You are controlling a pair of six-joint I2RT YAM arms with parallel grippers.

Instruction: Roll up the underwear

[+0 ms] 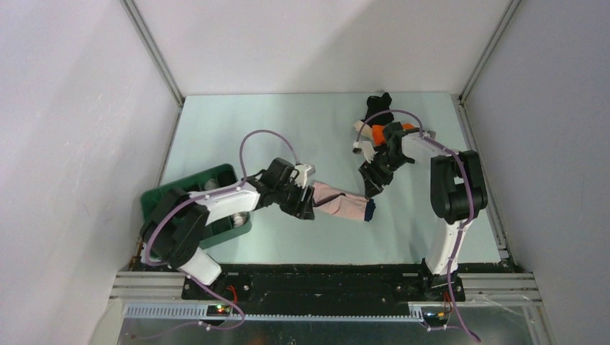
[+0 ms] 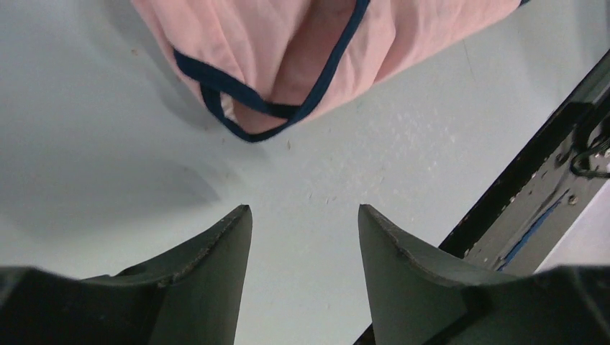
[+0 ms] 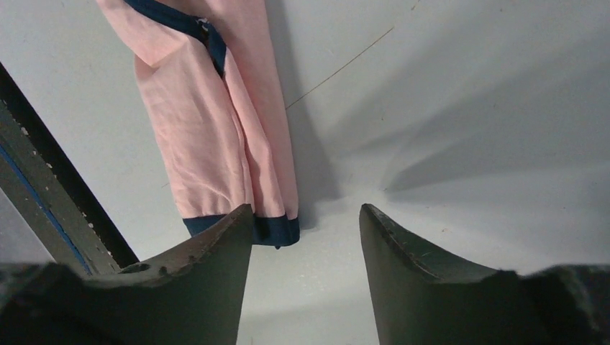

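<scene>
A pink pair of underwear (image 1: 345,204) with navy edging lies folded into a long strip on the table, in the middle of the top view. Just off its left end, my left gripper (image 1: 305,213) stands open. In the left wrist view the navy edging (image 2: 252,108) shows beyond the fingertips, and only bare table lies between them. My right gripper (image 1: 371,192) is part open at the strip's right end. One right finger (image 3: 234,248) overlaps the navy waistband (image 3: 273,231) in the right wrist view; whether it touches cannot be told. Nothing is held there.
At the left, a green divided box (image 1: 167,237) holds some rolled light items. Behind the right arm lie an orange garment (image 1: 381,134) and a black garment (image 1: 378,106). Open table surrounds the strip in front and behind.
</scene>
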